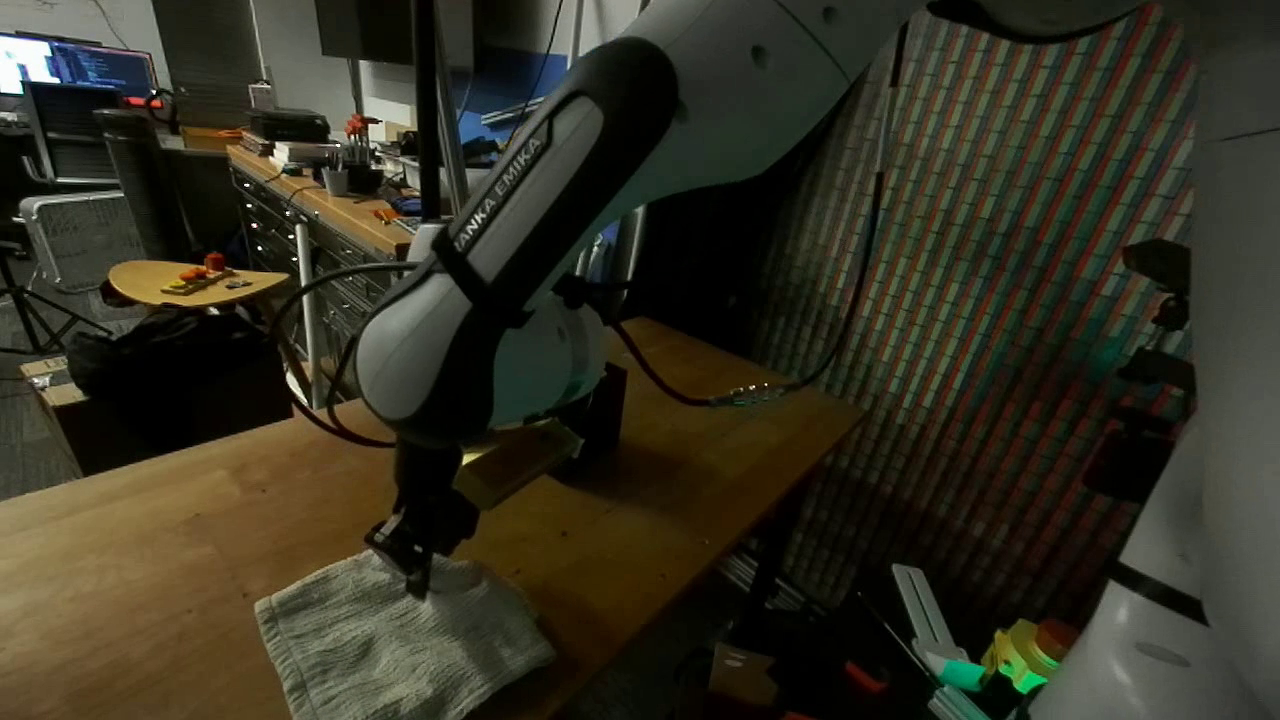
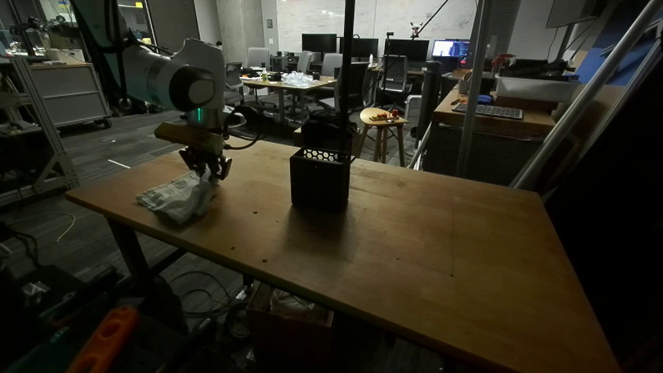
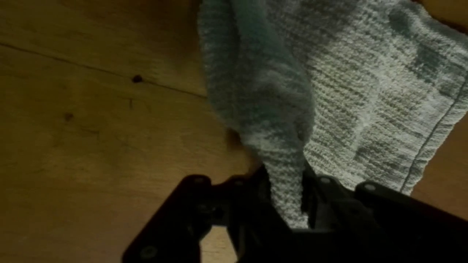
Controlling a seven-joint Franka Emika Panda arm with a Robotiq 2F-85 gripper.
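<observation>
A pale, ribbed cloth lies on the wooden table, partly lifted at my gripper. Seen in the wrist view, a bunched fold of the cloth runs up between the dark fingers of my gripper, which are shut on it. The rest of the cloth spreads flat to the right there, showing a hemmed edge. From the other side, the cloth rises in a crumpled peak to my gripper, near the left end of the table.
A black box with a honeycomb-patterned side stands in the middle of the table, right of the arm. The table is bare to the right of the box. A cable hangs in loops from the arm.
</observation>
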